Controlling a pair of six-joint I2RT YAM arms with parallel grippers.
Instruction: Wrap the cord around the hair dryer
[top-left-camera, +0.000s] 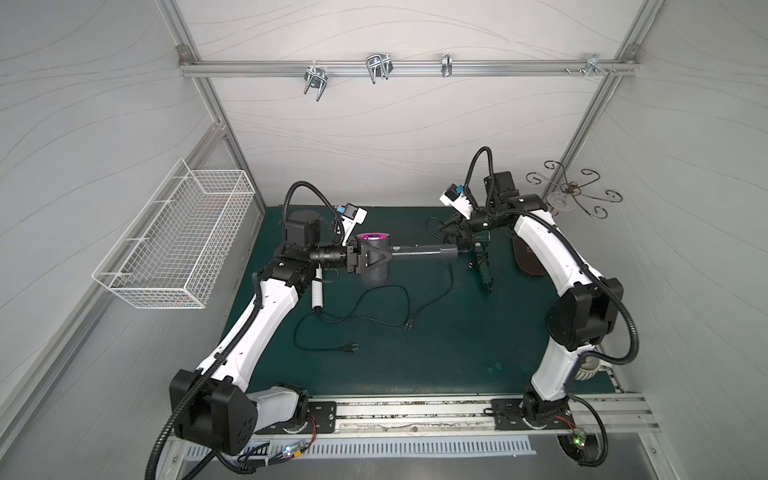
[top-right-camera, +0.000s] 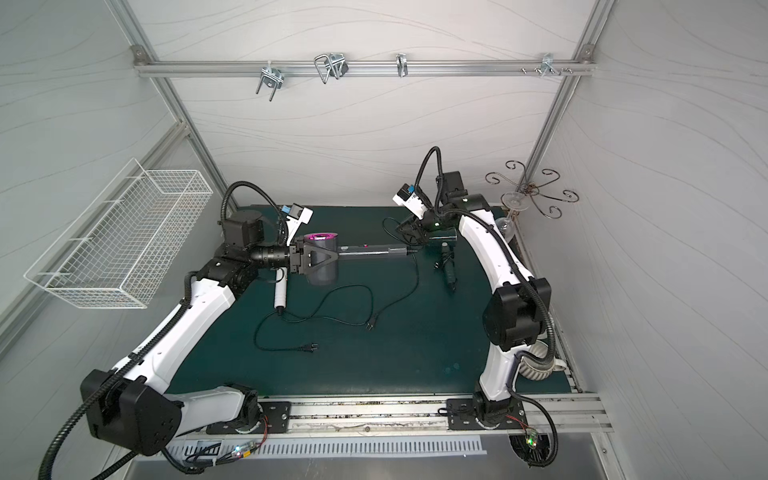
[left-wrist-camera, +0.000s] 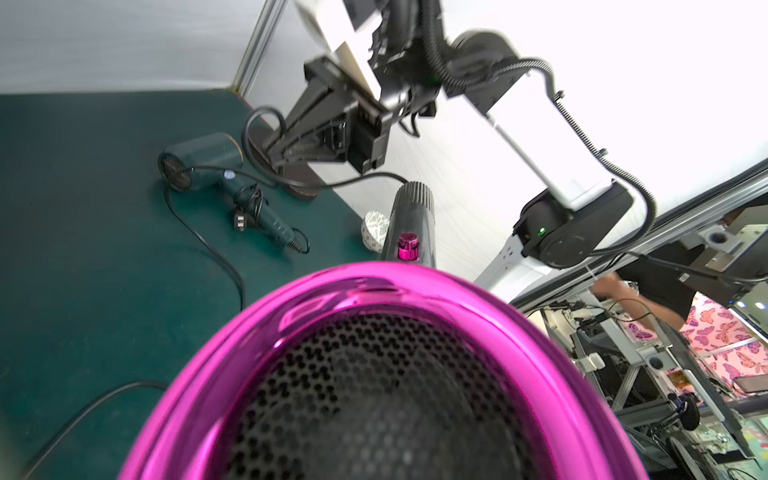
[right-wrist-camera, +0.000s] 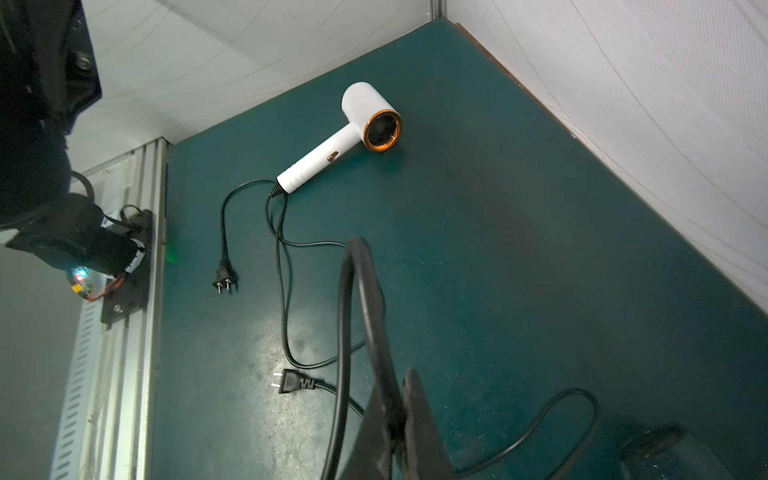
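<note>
My left gripper (top-left-camera: 360, 256) is shut on a grey and magenta hair dryer (top-left-camera: 374, 264), held above the table (top-left-camera: 424, 352) with its handle (top-left-camera: 420, 251) level, pointing right. Its magenta rim (left-wrist-camera: 384, 284) fills the lower left wrist view. The cord (left-wrist-camera: 344, 181) rises from the handle's end to my right gripper. In the right wrist view, my right gripper is shut on the cord, which loops up and over between its fingertips.
A white hair dryer (right-wrist-camera: 320, 160) with a tangled cord and a dark green dryer (left-wrist-camera: 200, 160) lie on the table. A wire basket (top-left-camera: 180, 240) hangs at left; a brown base (top-left-camera: 528, 260) stands at back right. The front middle of the table is clear.
</note>
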